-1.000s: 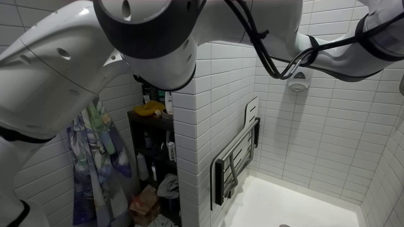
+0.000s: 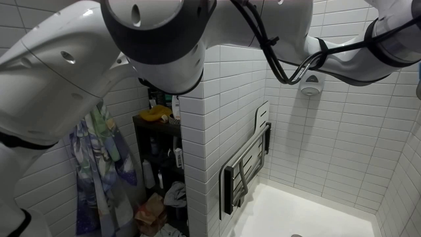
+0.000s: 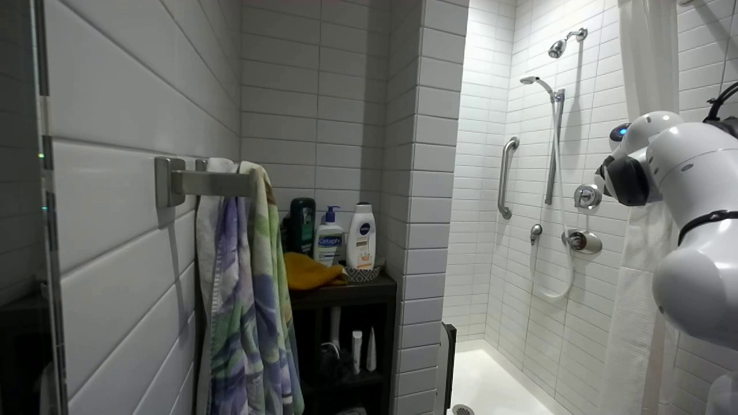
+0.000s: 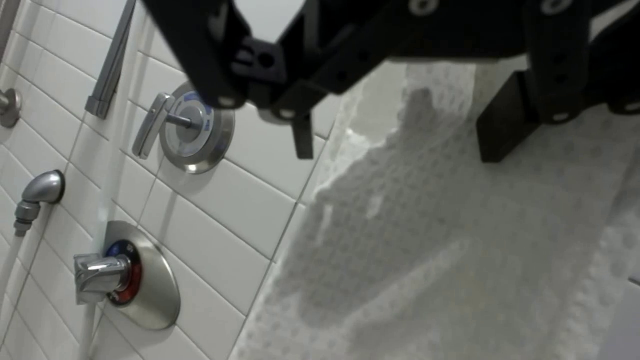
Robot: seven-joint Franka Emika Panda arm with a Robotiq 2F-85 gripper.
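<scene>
In the wrist view my gripper stands open, its two dark fingers wide apart. The white textured shower curtain [image 4: 420,252] hangs in front of and between the fingers, apparently not pinched; whether either finger touches it I cannot tell. In exterior view 2 the curtain [image 3: 633,297] hangs at the right of the shower, with my arm [image 3: 692,166] in front of it. Exterior view 1 shows only the arm's links [image 2: 347,63]; the gripper lies outside that picture.
Beside the curtain, the tiled wall carries an upper shower valve [image 4: 198,126], a lower knob [image 4: 99,276] and a hose outlet [image 4: 45,189]. A folded shower seat [image 2: 244,166] hangs on the partition. A dark shelf [image 3: 339,297] holds bottles, and towels [image 3: 249,290] hang nearby.
The arm's far section at the upper right has shifted slightly down and left in exterior view 1. A small blue patch now shows at the right edge.
</scene>
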